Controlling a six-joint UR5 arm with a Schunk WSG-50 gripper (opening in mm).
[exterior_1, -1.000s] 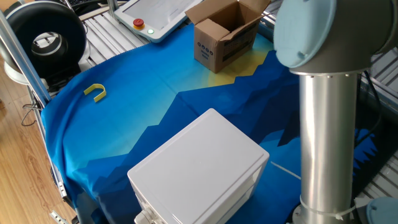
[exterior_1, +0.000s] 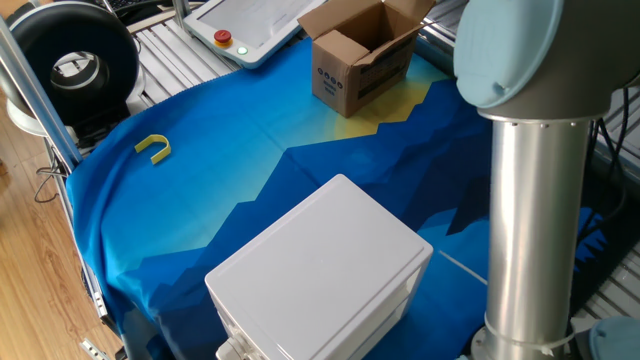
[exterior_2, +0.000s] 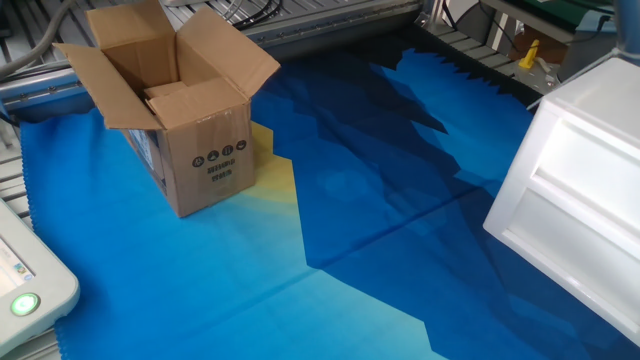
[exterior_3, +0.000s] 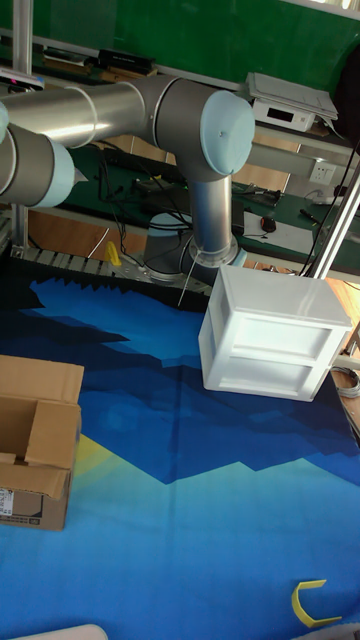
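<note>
A yellow curved piece (exterior_1: 154, 149) lies on the blue cloth, well away from everything else; it also shows near the bottom right of the third exterior view (exterior_3: 309, 604). The white two-drawer unit (exterior_1: 320, 270) stands on the cloth, both drawer fronts (exterior_3: 272, 339) apparently closed. At the cloth's far side from it sits an open cardboard box (exterior_2: 208, 150) with its flaps spread and some cardboard inside. My arm (exterior_3: 197, 117) rises behind the drawer unit and reaches left, high over the table. My gripper is outside all three views.
A control tablet (exterior_1: 250, 25) with a red stop button rests at the table's edge. A black spool (exterior_1: 75, 70) stands at the left corner. Between box, drawer unit and yellow piece, the cloth (exterior_1: 240, 150) is bare.
The arm's upright link and shoulder have shifted slightly to the right in the first exterior view over the last second. Box, drawer unit and yellow piece have stayed put.
</note>
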